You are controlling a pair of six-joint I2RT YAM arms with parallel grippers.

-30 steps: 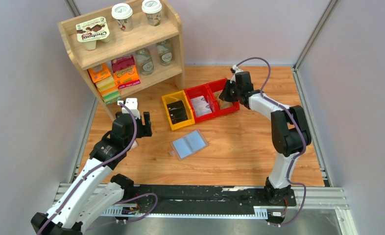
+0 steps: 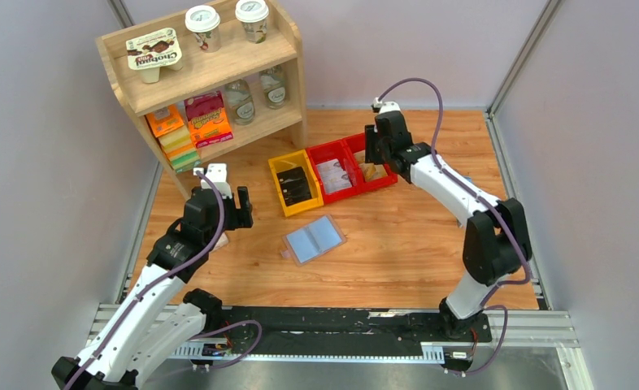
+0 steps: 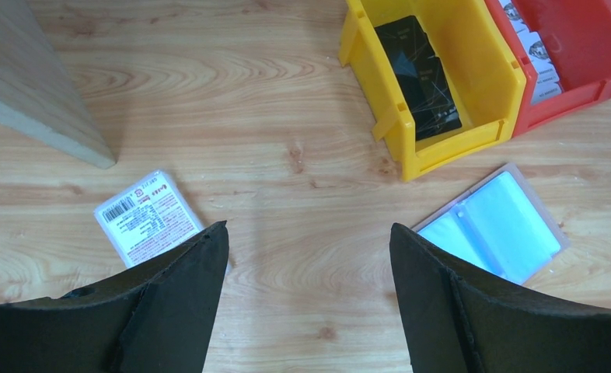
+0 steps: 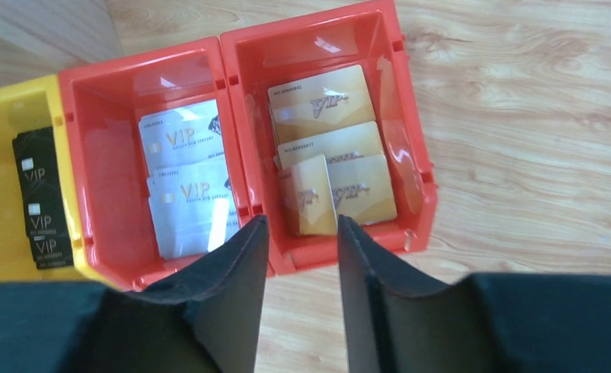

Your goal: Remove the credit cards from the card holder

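Note:
The open card holder (image 2: 312, 240) with pale blue pages lies at the table's front middle, also seen right of centre in the left wrist view (image 3: 506, 221). Behind it are a yellow bin (image 2: 284, 203) with black cards and two red bins (image 2: 341, 192) with white and gold VIP cards (image 4: 322, 109). My left gripper (image 2: 243, 207) stands open at the left, left of the holder, nothing between its fingers. My right gripper is over the right red bin, part open, with nothing visible between its fingers.
A wooden shelf (image 2: 210, 65) with cups, bottles and boxes stands at the back left. A labelled white item (image 3: 151, 221) lies near the shelf's foot. The table's front and right are mostly clear.
My right arm has risen and shifted slightly back and left from the right red bin. My left arm is nearly still.

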